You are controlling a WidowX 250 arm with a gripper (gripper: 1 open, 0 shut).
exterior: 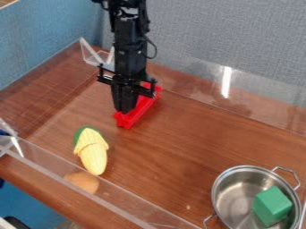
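Observation:
My gripper [127,89] hangs over a red block [136,113] at the back left of the wooden table, partly covering it. Whether anything is between the fingers is hard to see; they look drawn together. A corn toy [93,154] lies in the front left, with a brown egg-like object [82,182] just below it. A steel pot [232,191] at the lower right holds a green block [270,206].
A clear rim [131,202] runs along the table's front left. The blue wall [36,80] and grey wall [239,45] bound the back. The middle and back right of the table [180,152] are clear.

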